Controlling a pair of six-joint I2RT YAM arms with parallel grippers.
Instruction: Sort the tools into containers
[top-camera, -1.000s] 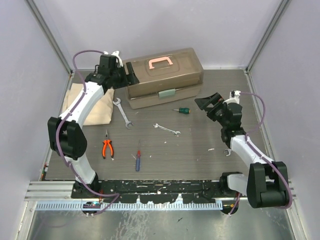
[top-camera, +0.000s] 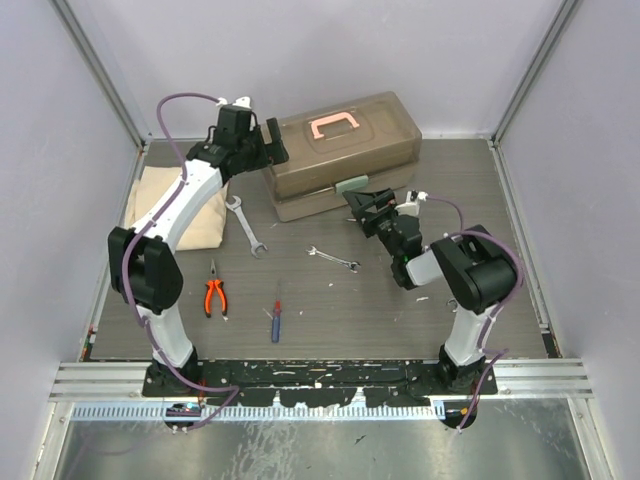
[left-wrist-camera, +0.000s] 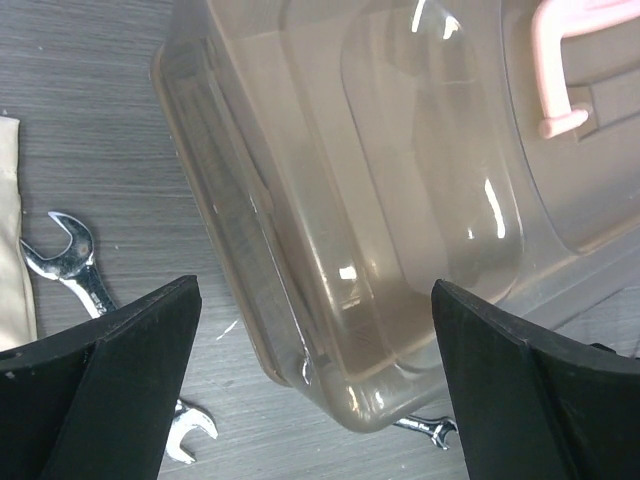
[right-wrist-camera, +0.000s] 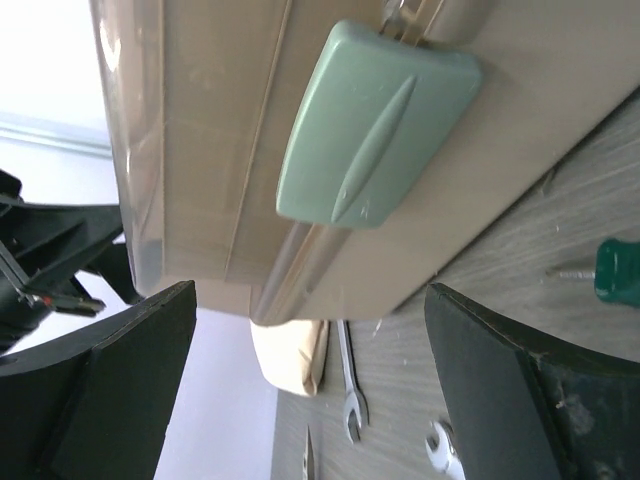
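A closed, see-through brown toolbox (top-camera: 350, 150) with a pink handle (top-camera: 334, 122) stands at the back of the table. My left gripper (top-camera: 276, 143) is open at the box's left end, nothing held. Open too, my right gripper (top-camera: 356, 203) is just in front of the green latch (right-wrist-camera: 378, 125), which shows beyond its fingers, not between them. A green-handled screwdriver (right-wrist-camera: 617, 272) lies to the right in the right wrist view. On the table are a large wrench (top-camera: 245, 225), a smaller wrench (top-camera: 333, 259), orange pliers (top-camera: 215, 295) and a blue screwdriver (top-camera: 276, 322).
A beige cloth (top-camera: 200, 222) lies at the left, partly under my left arm. White walls enclose the sides and back. The front middle of the table has bare room around the tools.
The toolbox has shifted slightly right over the last second, the left gripper moving right too. My right gripper has moved left to the latch, now covering the green screwdriver in the top view.
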